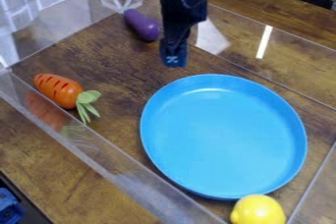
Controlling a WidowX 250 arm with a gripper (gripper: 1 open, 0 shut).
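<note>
The dark gripper [175, 46] hangs over the table at top centre, just behind the blue plate [223, 135]; its fingers are dark and hard to separate, with no object visible between them. A purple eggplant [140, 24] lies to its left at the back. An orange toy carrot [57, 89] with green leaves lies at the left. A yellow lemon [257, 209] sits at the bottom right, in front of the plate.
Clear plastic walls border the wooden table [92, 56]. Bare wood lies between the carrot and the eggplant and right of the gripper. Something blue [7, 208] shows at the bottom left corner.
</note>
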